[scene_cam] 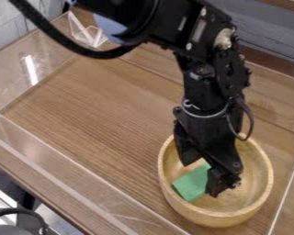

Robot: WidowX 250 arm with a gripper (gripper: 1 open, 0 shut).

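A round light-tan bowl (pixel 248 204) stands on the wooden surface at the lower right. A green rectangular block (pixel 190 183) lies inside it, toward the left. My black gripper (pixel 201 161) reaches down into the bowl from above, its fingers apart over and beside the block. The gripper hides part of the block and of the bowl's interior; whether a finger touches the block I cannot tell.
The wooden surface (pixel 88 119) is clear to the left of the bowl, with clear plastic edging along its left and front. A black cable arches over the upper left, and a dark cable lies at the lower left corner.
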